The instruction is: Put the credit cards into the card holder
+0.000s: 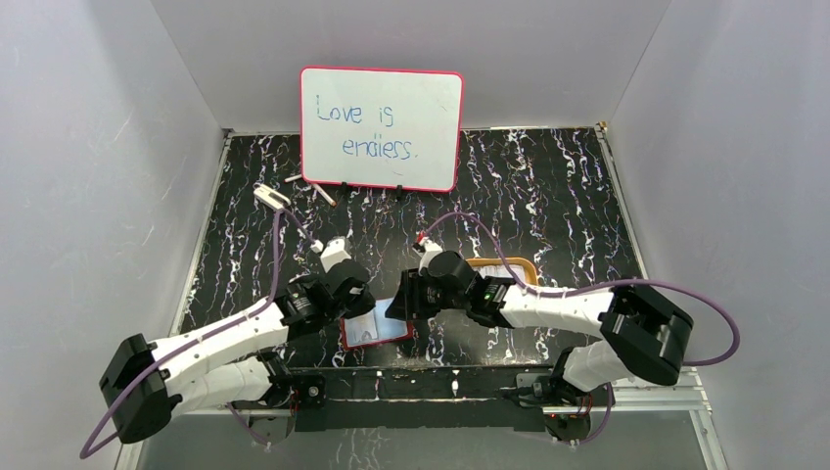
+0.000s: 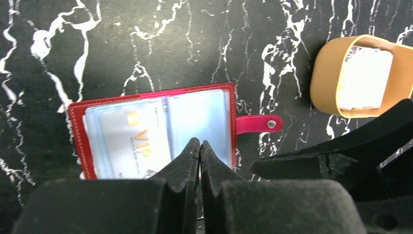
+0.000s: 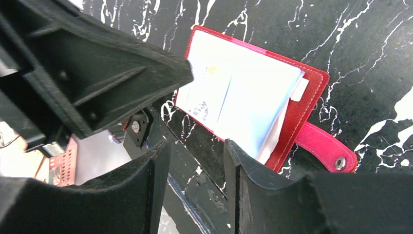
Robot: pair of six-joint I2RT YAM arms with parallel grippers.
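The red card holder lies open on the table, with clear sleeves; a white VIP card is in its left sleeve, and white card edges (image 3: 298,90) show at its side in the right wrist view. My left gripper is shut over the holder, nothing between its fingers. My right gripper stands open beside it, empty. The orange container (image 2: 324,73) holds white cards (image 2: 365,78), to the holder's right.
A whiteboard (image 1: 381,127) stands at the back, with pale sticks and a white object (image 1: 271,198) near it. The back right of the table (image 1: 548,186) is clear.
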